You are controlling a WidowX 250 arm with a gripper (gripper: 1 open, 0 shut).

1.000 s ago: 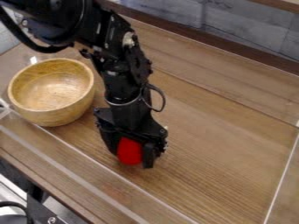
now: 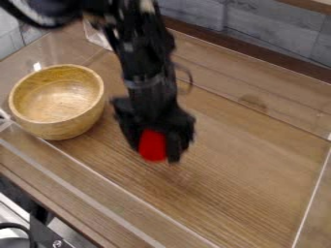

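Note:
My black gripper (image 2: 153, 140), motion-blurred, hangs over the wooden table (image 2: 239, 184) at the centre of the camera view. A red object (image 2: 151, 146) is at its lower end, apparently raised from where it was. The blur hides whether the fingers are closed on it.
A tan wooden bowl (image 2: 54, 98) stands at the left, close beside the arm. The right and front of the table are clear. A grey wall with a dark ledge runs along the back right.
My gripper has moved up and back in the view, blurred, and the red object has moved the same way with it.

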